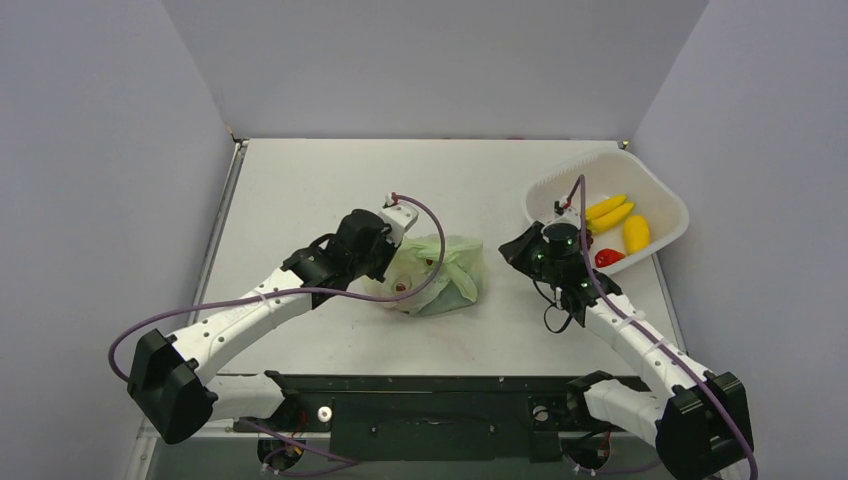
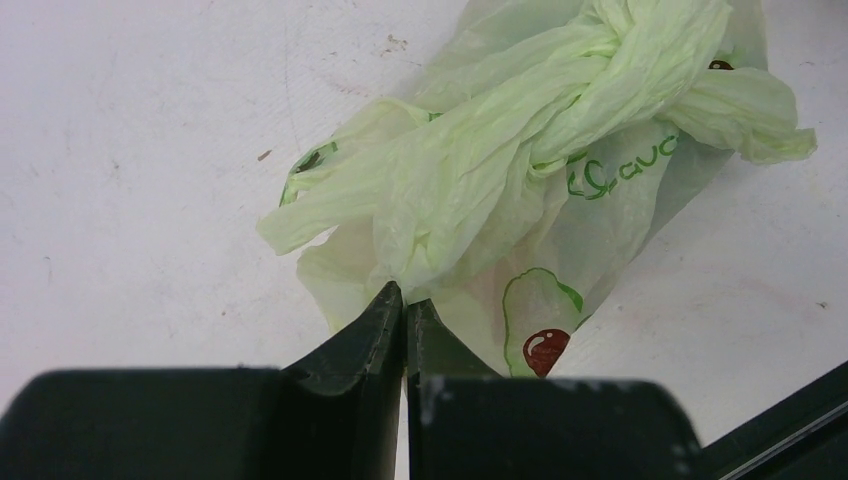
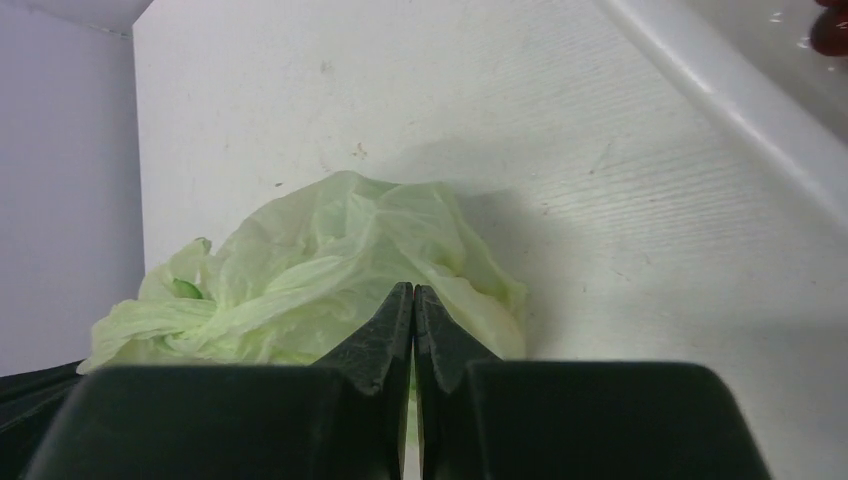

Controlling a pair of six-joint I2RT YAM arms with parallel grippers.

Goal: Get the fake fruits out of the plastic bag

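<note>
A pale green translucent plastic bag (image 1: 455,265) lies crumpled and twisted at mid-table, printed with green lettering and dark red spots. My left gripper is shut on an edge of the bag's gathered film. To the bag's right, my right gripper is shut with its tips together, nothing between them, and the bag lies beyond and outside its fingers. Fake fruits rest in the white bin: bananas (image 1: 610,210), a yellow fruit (image 1: 636,234), a red fruit (image 1: 608,258), and dark red grapes mostly hidden behind the right arm. What the bag holds inside cannot be made out.
The white bin (image 1: 672,205) stands at the table's back right, its near wall close to my right gripper. Bare white table (image 1: 310,190) lies behind and left of the bag. Grey walls enclose the back and both sides.
</note>
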